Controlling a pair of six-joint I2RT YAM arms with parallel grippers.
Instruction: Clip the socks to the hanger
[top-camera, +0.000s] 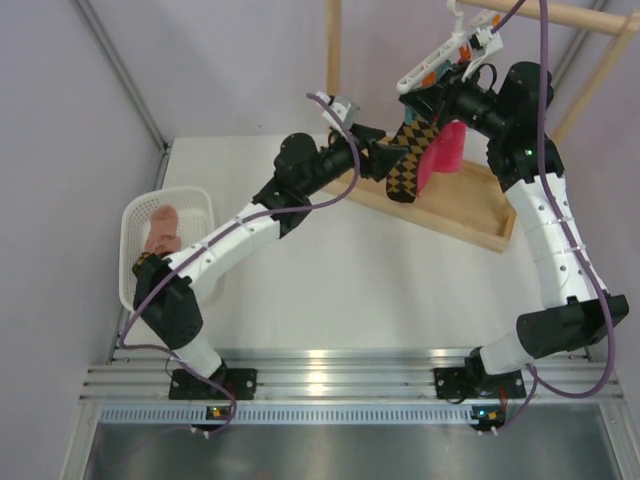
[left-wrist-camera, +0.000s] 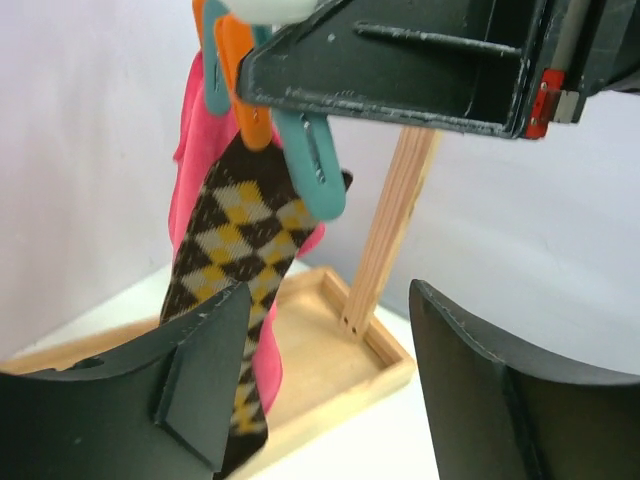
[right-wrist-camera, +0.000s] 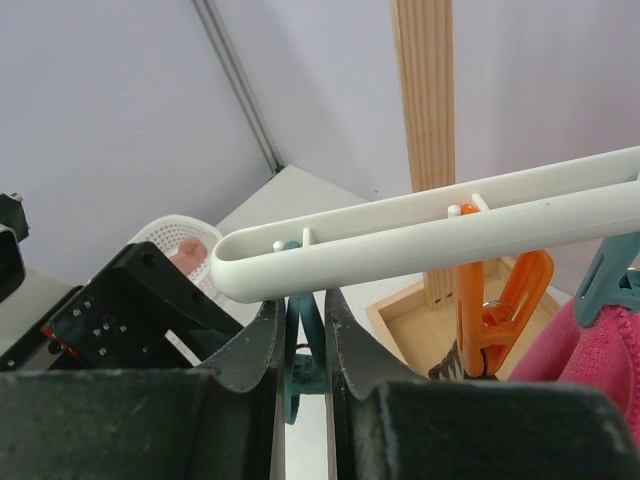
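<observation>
The checkered black-and-tan sock (left-wrist-camera: 235, 250) hangs below an orange clip (left-wrist-camera: 245, 85) of the white hanger (right-wrist-camera: 420, 235). Behind it dangles a pink sock (top-camera: 445, 152), near another teal clip (right-wrist-camera: 610, 280). At the hanger's end, my right gripper is shut on the end teal clip (left-wrist-camera: 312, 165), squeezing its upper part. That clip's lower end overlaps the sock's top corner in the left wrist view; whether it touches the cloth I cannot tell. My left gripper stands open and empty, left of the hanging socks in the top view.
At the left, a white basket (top-camera: 128, 220) contains a pinkish sock (top-camera: 163, 228) and a checkered one (top-camera: 142, 262), partly behind my left arm. The wooden stand (top-camera: 480, 205) surrounds the hanging area. The table's middle (top-camera: 330, 290) is clear.
</observation>
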